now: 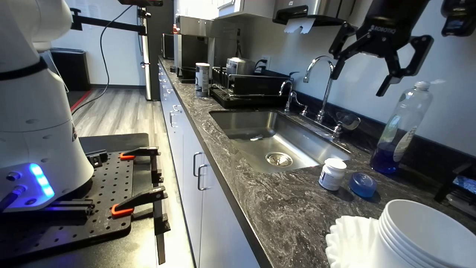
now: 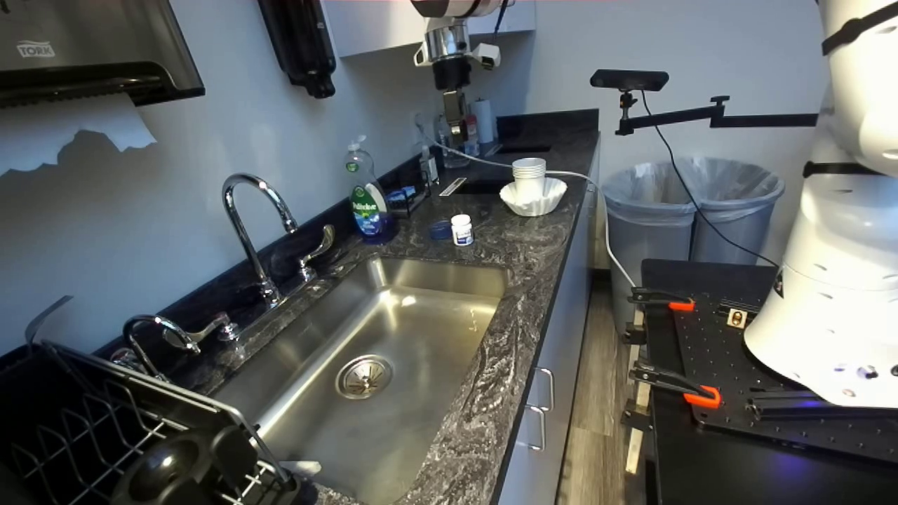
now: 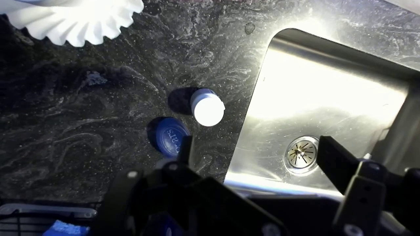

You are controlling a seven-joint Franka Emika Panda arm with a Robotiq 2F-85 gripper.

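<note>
My gripper (image 1: 359,84) hangs open in the air above the counter, its two fingers spread wide with nothing between them. Below it, a small white bottle (image 1: 333,174) stands upright beside the sink's edge. In the wrist view the white bottle (image 3: 208,108) appears ahead of the fingers, with a round blue container (image 3: 171,136) near it, partly covered by one finger. The same blue container (image 1: 362,185) sits right of the bottle in the first exterior view. A dish soap bottle (image 1: 400,129) holding blue liquid stands against the wall.
A small whitish object lies in the steel sink (image 1: 259,154). White stacked cups (image 2: 530,175) and a fluted white bowl (image 2: 552,200) occupy the counter farther along. The tall faucet (image 1: 328,87) rises behind the sink, and a dish rack (image 1: 250,87) stands at its far end. Counter between sink and bowl is partly clear.
</note>
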